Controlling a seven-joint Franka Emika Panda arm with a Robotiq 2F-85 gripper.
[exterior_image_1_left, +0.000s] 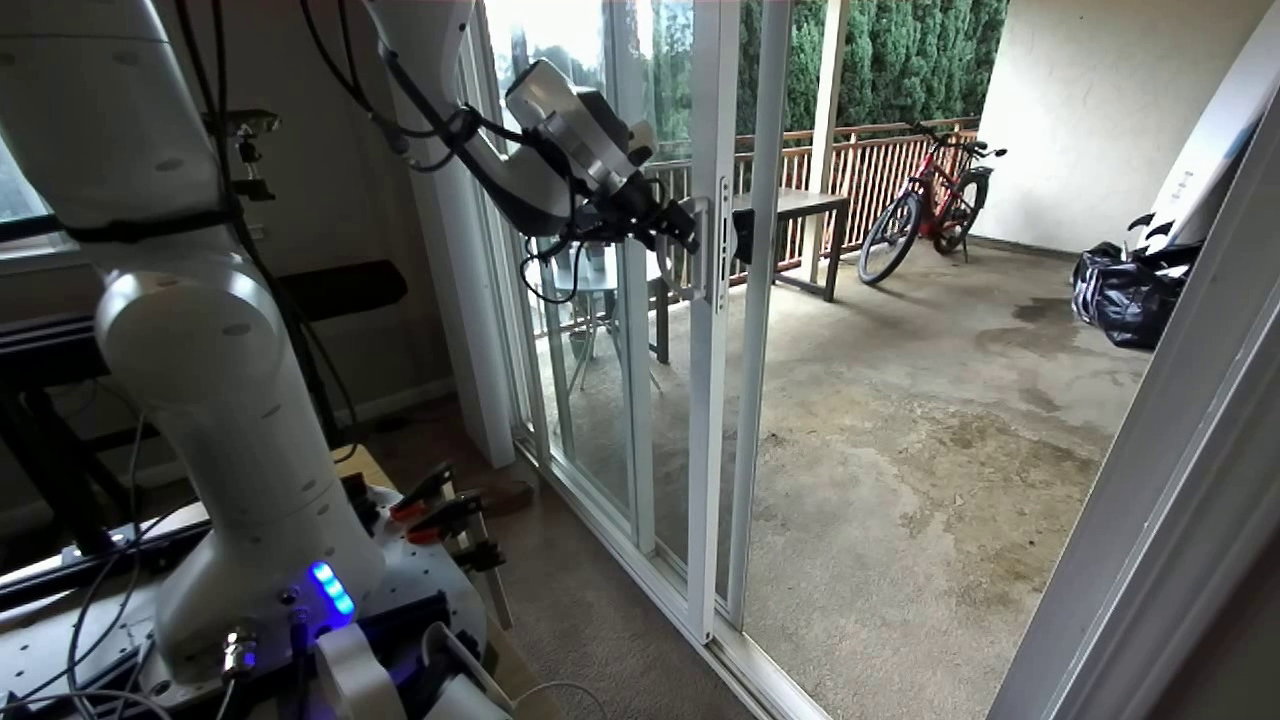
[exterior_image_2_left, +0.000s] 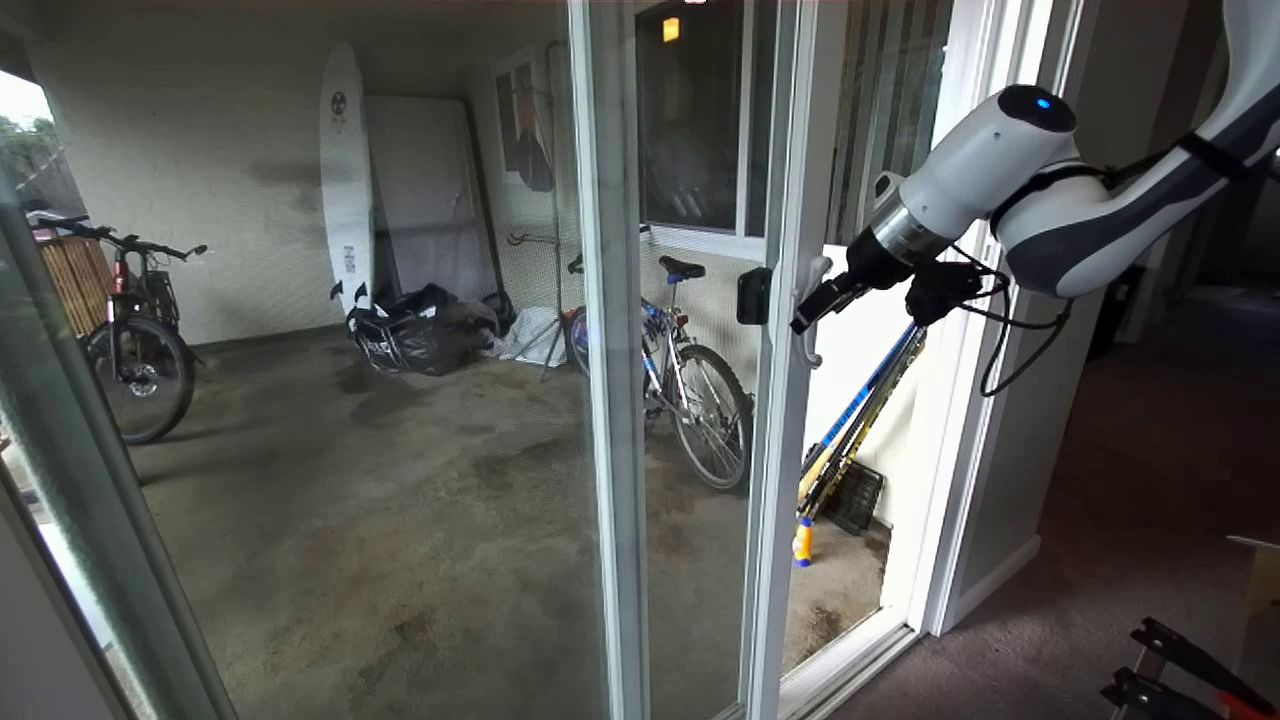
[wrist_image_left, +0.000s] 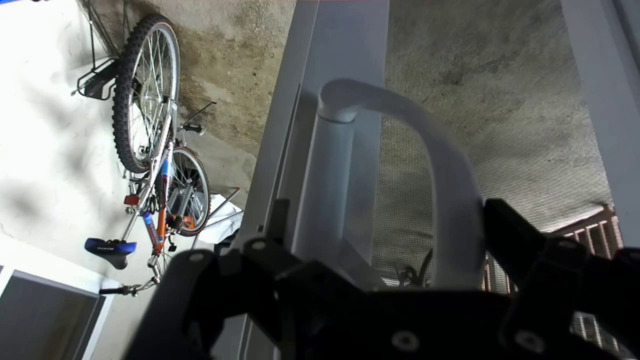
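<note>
A white sliding glass door (exterior_image_1_left: 705, 456) stands partly open, with a curved white handle (exterior_image_1_left: 701, 252) on the inner side of its edge frame. Level with this handle, my gripper (exterior_image_1_left: 686, 226) reaches in from the room. In exterior view 2 the gripper (exterior_image_2_left: 811, 314) overlaps the handle (exterior_image_2_left: 815, 348). From the wrist, the handle (wrist_image_left: 453, 180) lies between two black fingers set wide apart, so the gripper is open around it. The right finger appears close to the handle's outer curve; whether they touch I cannot tell.
Outside, the concrete patio (exterior_image_1_left: 888, 480) is mostly clear. A red bicycle (exterior_image_1_left: 930, 204) and a table (exterior_image_1_left: 798, 206) stand near the railing. Another bicycle (exterior_image_2_left: 708, 408) leans by the wall. Black clamps (exterior_image_1_left: 444, 510) sit on the robot's base table.
</note>
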